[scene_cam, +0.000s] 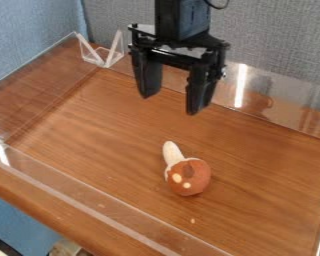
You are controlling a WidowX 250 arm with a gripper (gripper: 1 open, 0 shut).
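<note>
A toy mushroom [188, 176] with a spotted orange-brown cap and a cream stem lies on its side on the wooden table [109, 140], right of centre, stem pointing toward the back. My black gripper [174, 90] hangs above the back part of the table, its two fingers wide apart with nothing between them, higher in the view than the mushroom and apart from it.
Clear plastic walls [276, 98] border the table at the back and along the front left. A clear plastic bracket [103, 55] stands at the back left corner. The rest of the wooden surface is clear.
</note>
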